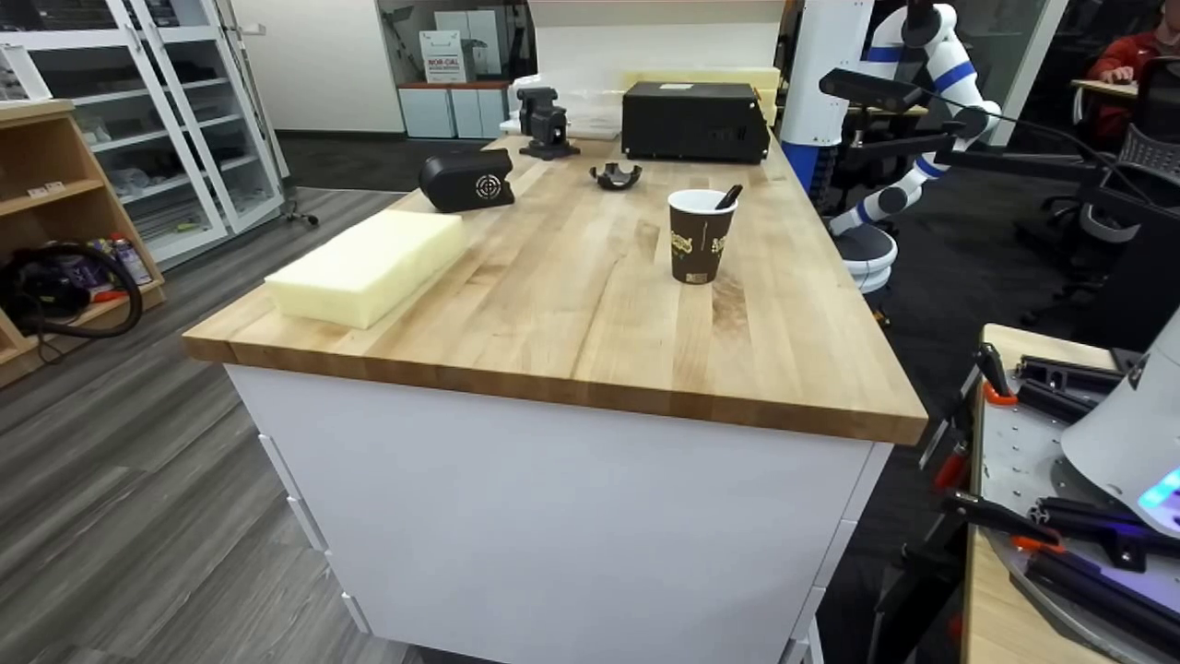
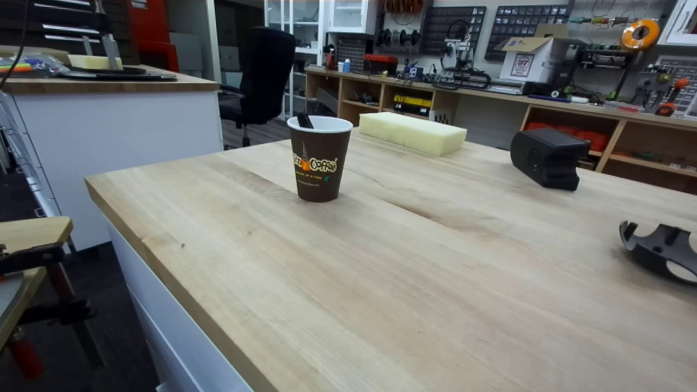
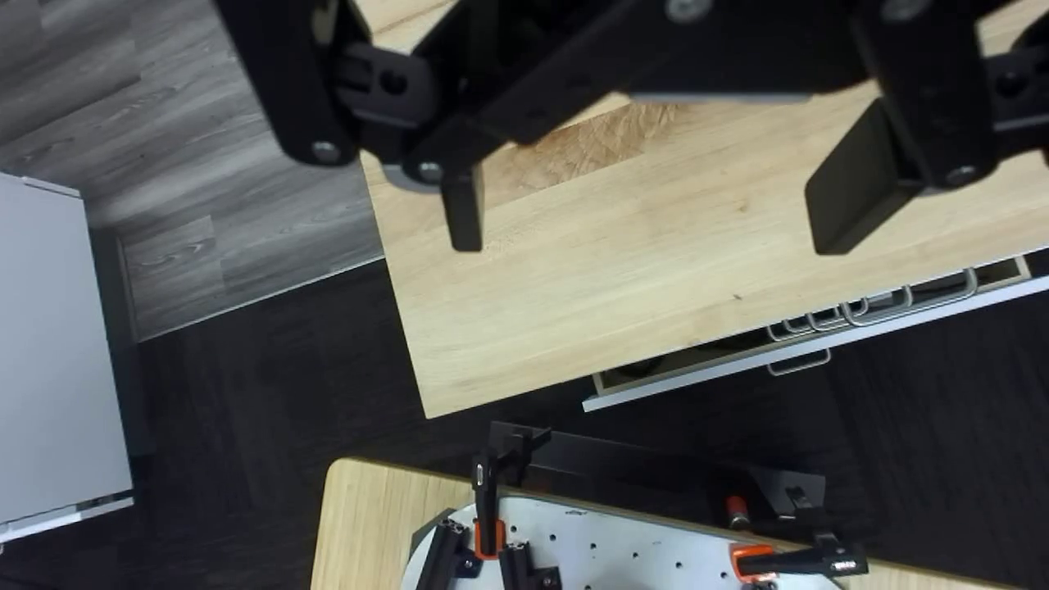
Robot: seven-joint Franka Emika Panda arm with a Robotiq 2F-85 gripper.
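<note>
In the wrist view my gripper stands open, its black finger pads (image 3: 857,187) wide apart with nothing between them. Below it lies bare wooden table top near a corner. Neither exterior view shows the gripper. A brown paper coffee cup (image 1: 699,238) with a white rim stands upright on the table, and a black object (image 1: 729,197) sticks out of its mouth. Exterior view 2 shows the same cup (image 2: 320,160) close to the table's left side. The cup is not visible in the wrist view.
A pale yellow foam block (image 1: 371,266) lies at the table's left edge. Farther back are a black speaker-like object (image 1: 466,181), a curved black part (image 1: 615,176) and a black box (image 1: 694,122). A drawer (image 3: 688,378) is partly pulled out below the table edge.
</note>
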